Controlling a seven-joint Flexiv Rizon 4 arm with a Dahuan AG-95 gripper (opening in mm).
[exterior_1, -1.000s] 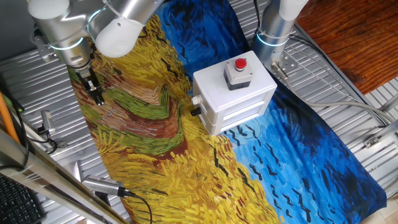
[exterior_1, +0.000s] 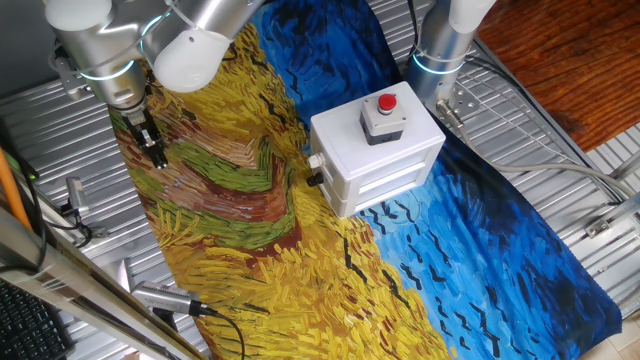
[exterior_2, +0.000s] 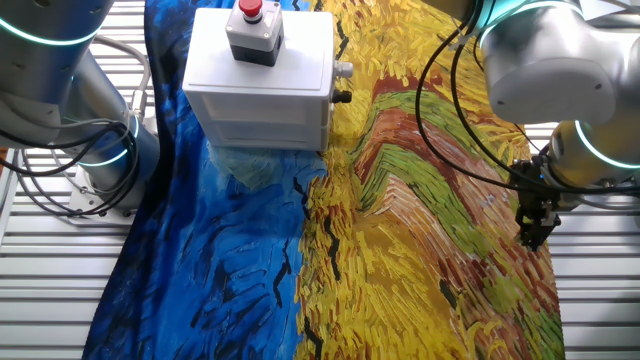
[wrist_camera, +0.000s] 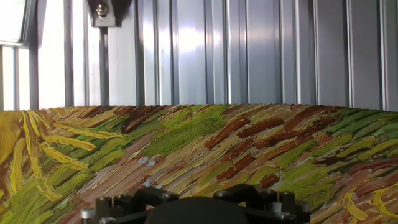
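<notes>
My gripper (exterior_1: 157, 158), black and slim, hangs over the brown and green part of a painted cloth (exterior_1: 235, 185), close to the cloth's left edge in exterior view 1. Exterior view 2 has the same gripper (exterior_2: 532, 238) at the right side. Along the bottom of the wrist view, black finger parts (wrist_camera: 144, 198) show on both sides of a dark rounded shape that covers the middle. How far apart the fingertips are cannot be made out. No object shows at the gripper.
A white box (exterior_1: 375, 150) stands mid-cloth, topped by a red emergency button (exterior_1: 387, 103). My own arm's metal column (exterior_1: 440, 62) rises behind it. A silver cylindrical device (exterior_1: 165, 298) with a cable lies at the lower left. The yellow and blue cloth areas in front are bare.
</notes>
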